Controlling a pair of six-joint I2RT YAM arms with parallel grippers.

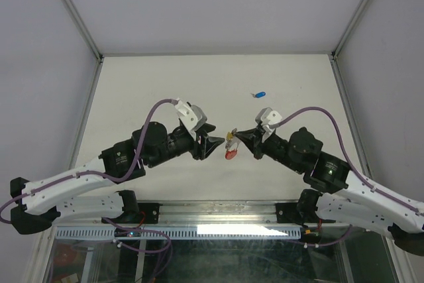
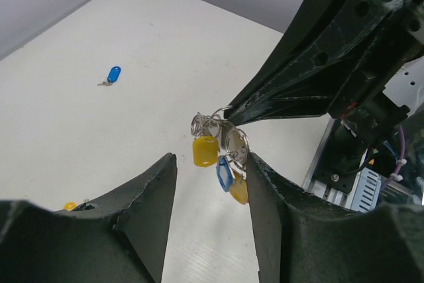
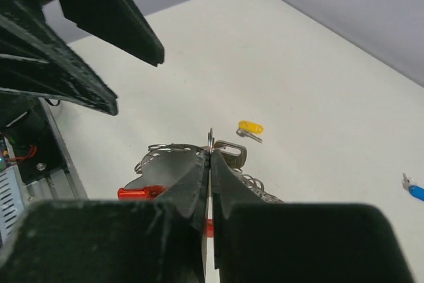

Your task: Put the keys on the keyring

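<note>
My right gripper is shut on the keyring, a bunch of keys with yellow, blue and red covers dangling from it; in the right wrist view its thin wire pokes up between the closed fingertips. Facing it from the left, my left gripper stands open, its fingers either side of the bunch in its own view, but apart from it in the top view. A loose blue key lies on the board behind, and a yellow key lies on the board beyond the bunch in the right wrist view.
The white board is mostly clear, bounded by grey walls. Along the front edge run a metal rail and cables. The two arms stand close together over the middle.
</note>
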